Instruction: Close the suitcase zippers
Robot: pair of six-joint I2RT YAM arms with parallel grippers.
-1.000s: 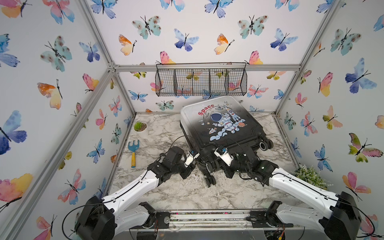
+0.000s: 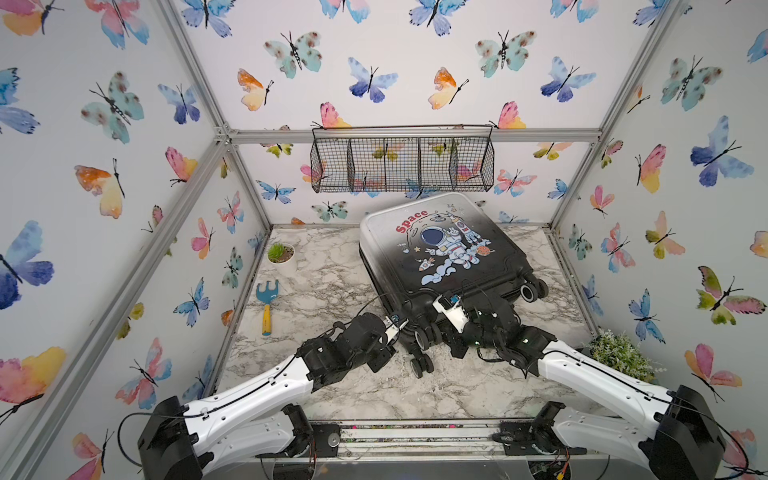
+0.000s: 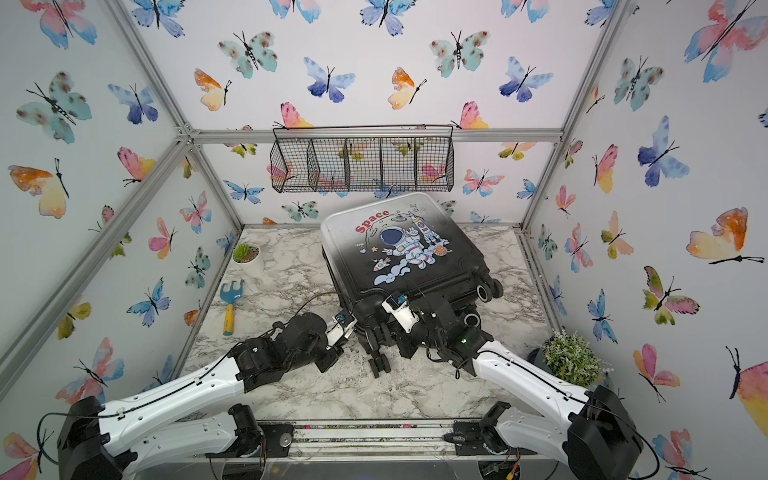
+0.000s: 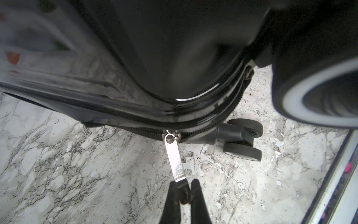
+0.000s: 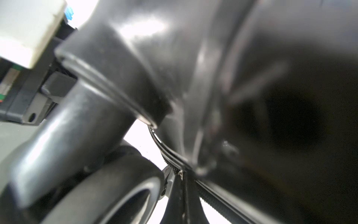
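Observation:
The dark suitcase [image 2: 436,244] with a printed astronaut lies flat on the marbled table. At its corner in the left wrist view, a silver zipper pull [image 4: 173,158] hangs from a slider on the black zipper track. My left gripper is shut on the dark end of this pull, which lies between its fingertips. A second metal slider [image 4: 249,71] shows farther along the track. In the right wrist view my right gripper is shut with its tips against the zipper track [image 5: 216,201], below the suitcase edge. Whether anything thin lies between them is unclear.
Suitcase wheels [image 4: 242,140] stick out close to both grippers. A toy fork [image 2: 267,305] and a small potted plant [image 2: 280,253] are at the left, a white-flowered plant [image 3: 572,358] at the right. The table's left side is mostly clear.
My left gripper has moved right and toward the table's front along the suitcase corner. The right gripper has shifted only slightly. The suitcase has hardly moved.

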